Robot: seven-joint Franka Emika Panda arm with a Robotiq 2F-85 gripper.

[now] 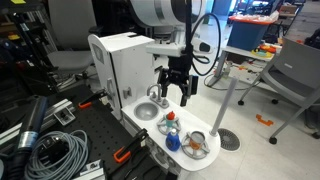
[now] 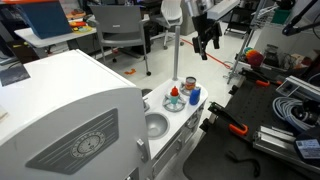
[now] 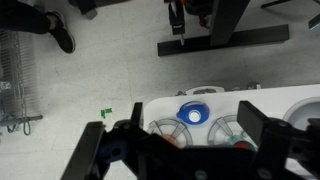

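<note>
High over the small white toy kitchen counter (image 1: 204, 155), my gripper (image 1: 173, 92) hangs with its black fingers spread wide and nothing between them. Below it, a blue round item (image 1: 172, 142) stands near the counter's edge; the wrist view shows this blue item (image 3: 193, 113) between the two fingers, well beneath them. A red-topped item (image 1: 171, 116) rests on one burner ring, and a metallic can (image 1: 197, 138) stands on the other. Exterior view 2 has the can (image 2: 190, 83) behind the blue item (image 2: 195, 97). None of these is touched by the gripper.
A sink (image 1: 147, 111) with a faucet (image 1: 154, 92) lies beside the burners, next to a tall white cabinet (image 1: 124, 65). Red-handled clamps (image 1: 130, 150) and coiled cable (image 1: 60, 155) occupy the dark table. Open floor lies beyond the counter.
</note>
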